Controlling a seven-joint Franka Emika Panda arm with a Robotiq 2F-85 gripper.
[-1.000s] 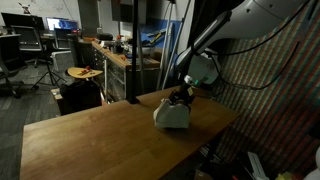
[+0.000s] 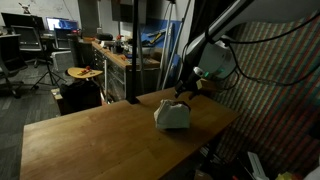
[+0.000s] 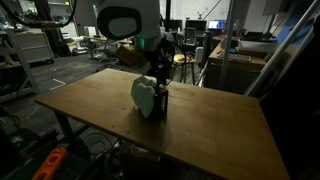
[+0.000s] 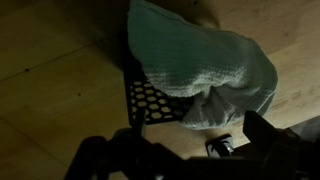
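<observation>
A pale grey-white cloth [image 4: 200, 60] is draped over a black perforated container [image 4: 155, 100] in the wrist view. Part of the container's holed side shows below and left of the cloth; its inside is hidden. From exterior view 1, the cloth [image 2: 172, 116] forms a bulky heap toward the right of the table. Exterior view 2 shows the cloth [image 3: 145, 96] hanging down the dark container's side. My gripper is open, its two dark fingers [image 4: 262, 132] spread wide over the cloth, and nothing is held between them.
The wooden table [image 2: 85, 140] is bare to the left of the cloth. A small dark-and-white item [image 4: 220, 145] shows near the lower edge of the wrist view. Behind the table stands a dark vertical post [image 2: 132, 60].
My gripper has risen a little and drawn slightly away from the cloth. The cloth and container look unmoved.
</observation>
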